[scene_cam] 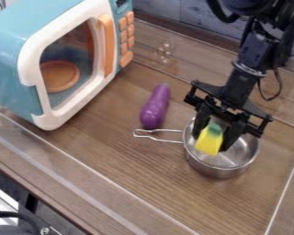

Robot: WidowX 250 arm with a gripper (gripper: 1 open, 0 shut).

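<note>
My gripper [219, 124] is shut on a yellow object with a green top [209, 138], held just over a steel pot [231, 166] with a wire handle pointing left. The object sits within the pot's outline; whether it touches the pot is unclear. A purple eggplant [154, 108] lies on the wooden counter [113, 174], left of the pot.
A toy microwave [25, 64] in light blue and white, with its door closed and an orange plate inside, stands at the upper left. The front and middle-left of the counter are clear.
</note>
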